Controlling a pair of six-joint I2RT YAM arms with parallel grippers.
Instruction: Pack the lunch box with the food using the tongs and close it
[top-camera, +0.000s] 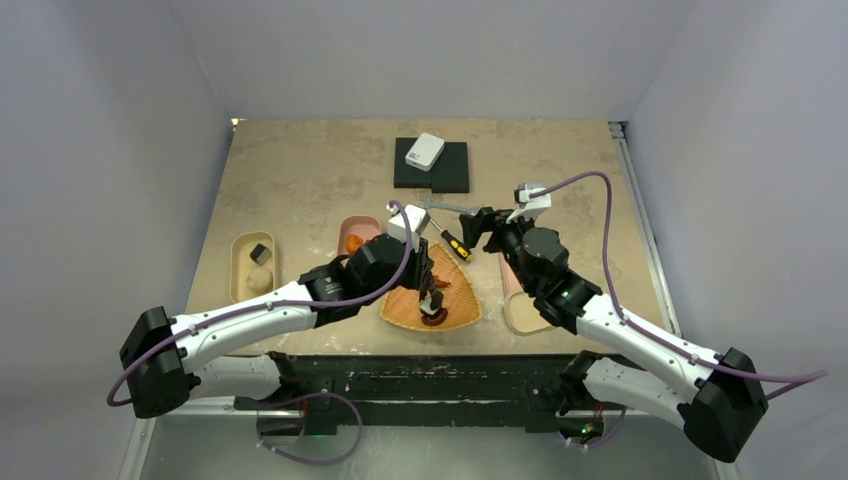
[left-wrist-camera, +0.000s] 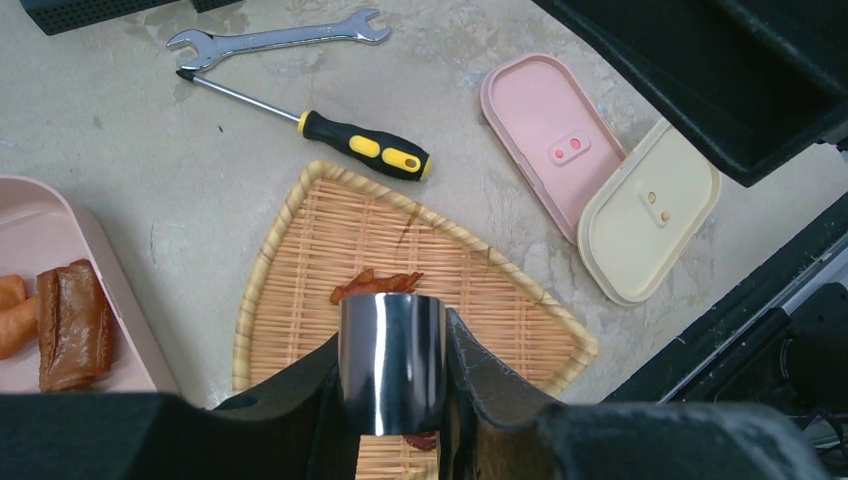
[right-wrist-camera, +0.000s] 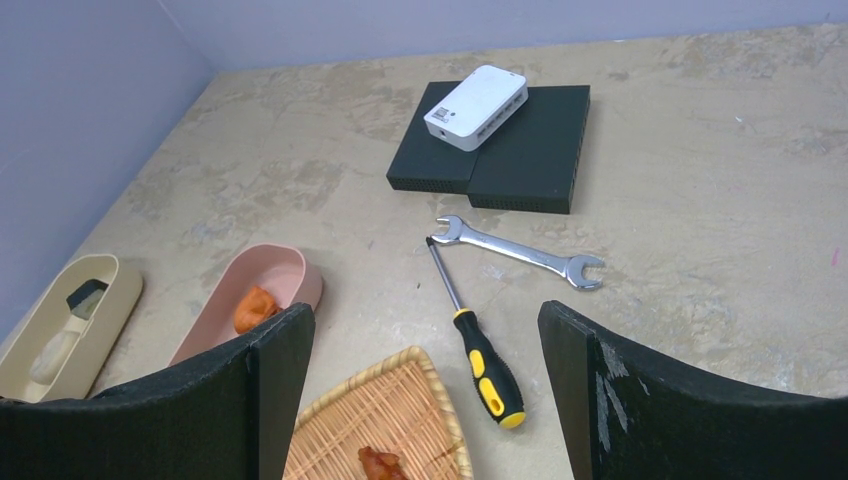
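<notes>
The woven tray (top-camera: 400, 314) lies at the front middle. Over its front part my left gripper (top-camera: 432, 289) is shut on a pair of shiny metal tongs. Its side looks shiny and metallic in the left wrist view, between the fingers. A dark red round piece (top-camera: 435, 320) shows below it, and a reddish strip (left-wrist-camera: 376, 283) lies farther back on the tray. Behind left, the pink box (left-wrist-camera: 105, 285) holds a brown piece (left-wrist-camera: 72, 330) and orange ones. My right gripper (top-camera: 468, 229) hangs open and empty, behind right of the tray.
The cream box (top-camera: 240, 270) at far left holds a dark cube and a pale lump. A screwdriver (left-wrist-camera: 365, 144) and wrench (left-wrist-camera: 280, 38) lie behind the tray. Two lids, pink (left-wrist-camera: 540, 115) and cream (left-wrist-camera: 655, 235), are right of it. Black boxes (right-wrist-camera: 525, 165) carry a white device.
</notes>
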